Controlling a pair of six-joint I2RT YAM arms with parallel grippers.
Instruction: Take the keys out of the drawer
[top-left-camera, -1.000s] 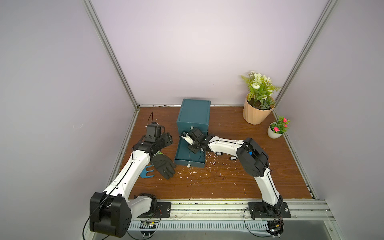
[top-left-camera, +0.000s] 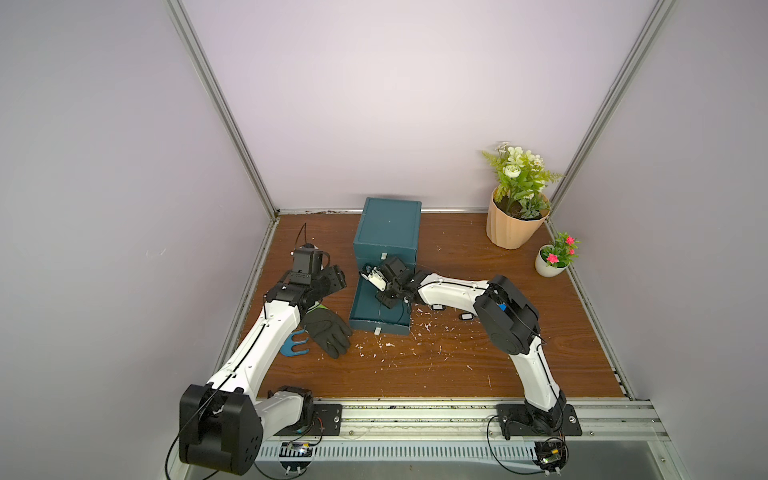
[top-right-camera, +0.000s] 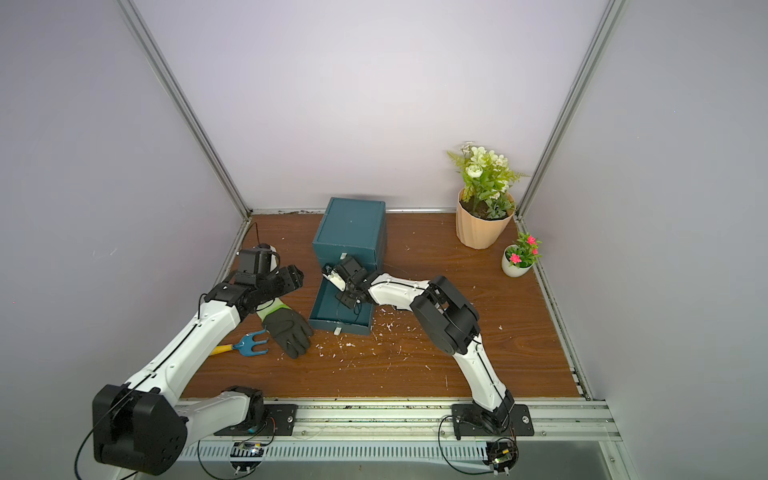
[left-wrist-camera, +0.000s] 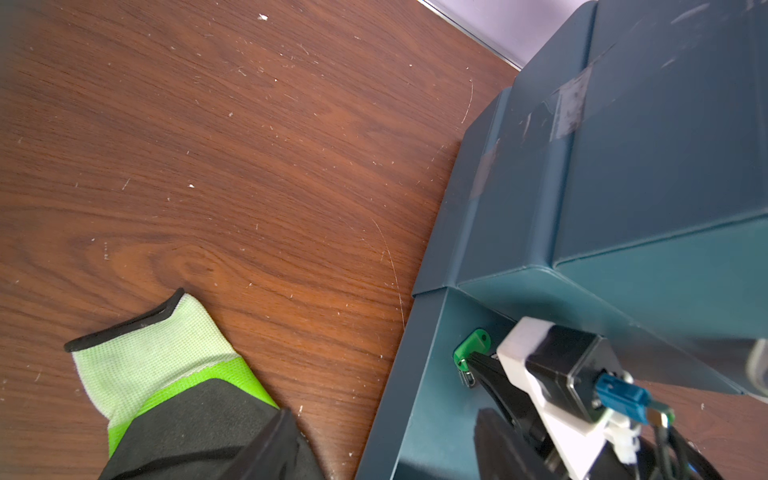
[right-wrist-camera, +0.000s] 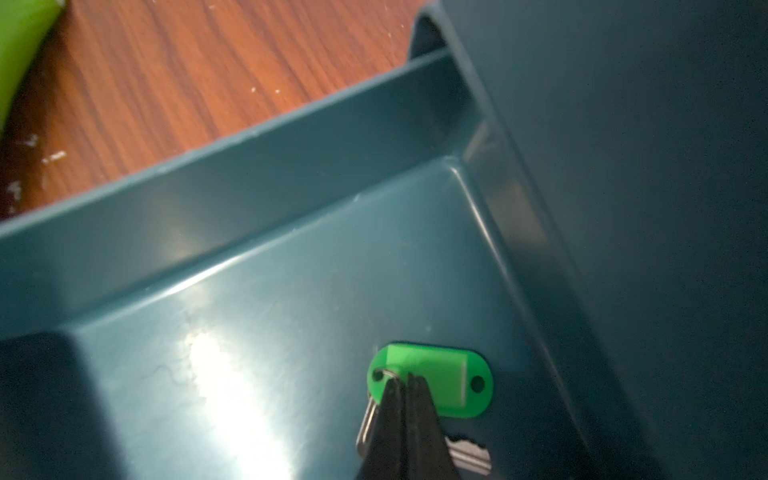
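Note:
A teal drawer (top-left-camera: 380, 326) is pulled out from its box (top-left-camera: 387, 220). Keys with a green tag lie in its back corner, also visible in the left wrist view (left-wrist-camera: 472, 348). My right gripper is down in the drawer, shut, its tips over the tag and key ring; whether anything is between them is unclear. My left gripper (top-right-camera: 292, 278) hangs left of the drawer above a glove (top-right-camera: 288, 332); its opening is hard to tell.
A blue garden fork (top-right-camera: 249, 345) lies at the front left. Flower pots (top-left-camera: 512, 232) stand at the back right. Small dark objects and white scraps lie right of the drawer; the front right table is fairly clear.

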